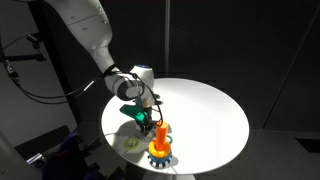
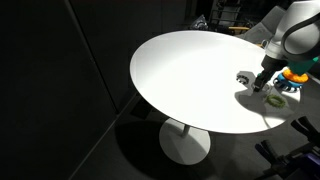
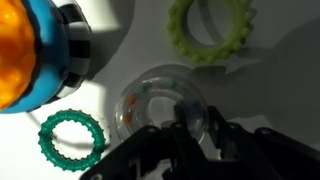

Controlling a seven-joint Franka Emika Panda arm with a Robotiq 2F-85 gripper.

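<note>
In the wrist view a clear round object (image 3: 160, 85), like a glass or a clear ring, stands on the white table. My gripper reaches over its near rim; the dark fingers overlap that edge, and whether they grip it cannot be told. Exterior view 1 has my gripper (image 1: 148, 132) low over the table, behind the toy; exterior view 2 shows my gripper (image 2: 258, 87) just above the surface. A lime-green bumpy ring (image 3: 180, 28) lies beyond the clear object, and a teal ring (image 3: 48, 140) lies to its left.
An orange toy with a blue, checkered base (image 1: 160, 155) stands near the table's front edge, close to the gripper. The lime-green ring (image 2: 268, 101) lies beside the gripper. Much of the white oval table (image 1: 215, 115) is clear.
</note>
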